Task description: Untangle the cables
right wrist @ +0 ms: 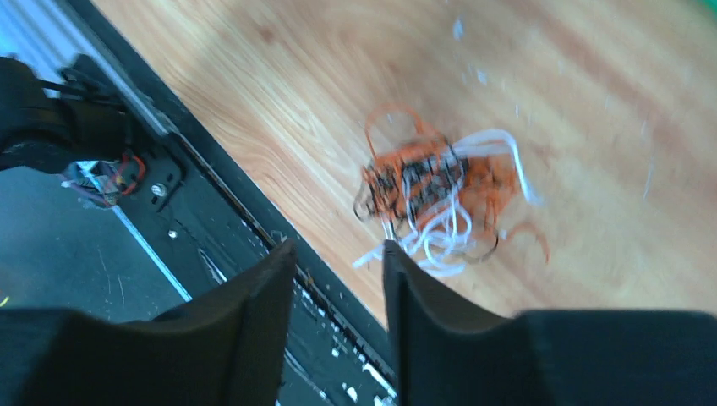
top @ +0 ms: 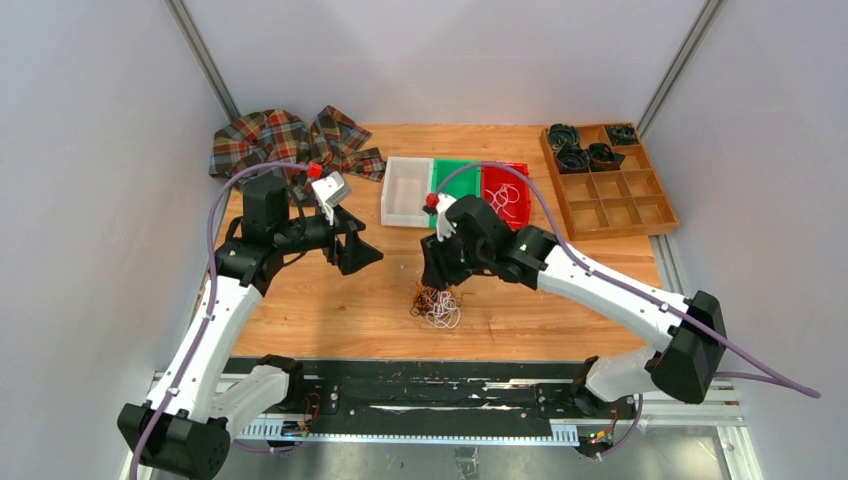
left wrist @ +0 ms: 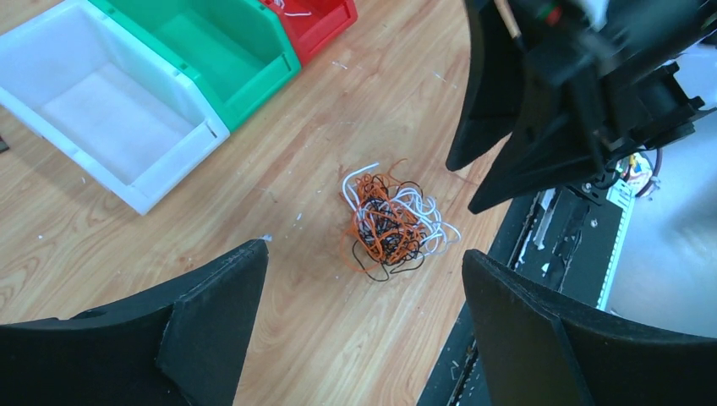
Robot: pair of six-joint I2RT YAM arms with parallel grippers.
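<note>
A knotted heap of orange, black and white cables (top: 440,308) lies on the wooden table, shown closer in the left wrist view (left wrist: 393,224) and, blurred, in the right wrist view (right wrist: 444,194). My left gripper (top: 352,250) hangs to the upper left of the heap, open and empty, its fingers wide apart in its own view. My right gripper (top: 432,272) is raised just above the heap; its fingertips stand apart with no cable held between them, and the cables show below them.
White (top: 405,192), green (top: 454,170) and red (top: 518,205) bins stand behind, the red one with white cable in it. A wooden compartment box (top: 610,215) with dark coils is at back right, plaid cloth (top: 250,140) at back left. Table front edge borders a dark rail.
</note>
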